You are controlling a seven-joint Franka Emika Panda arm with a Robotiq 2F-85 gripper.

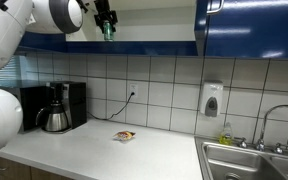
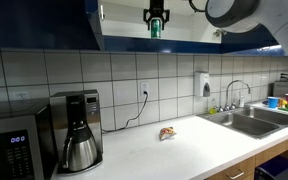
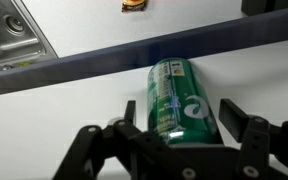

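Observation:
A green can with a printed label stands on the white shelf of the blue-edged upper cabinet, close to its front edge. From the wrist, its side and label show. My gripper is around the can's upper part, one finger on each side. Narrow gaps show between the can and the fingers, so the gripper looks open. Both exterior views have the can directly under the gripper, high above the counter.
The cabinet's blue front edge runs just below the can. On the counter lies a small orange-brown packet. A coffee maker and microwave stand left, the sink right. Much of the counter is clear.

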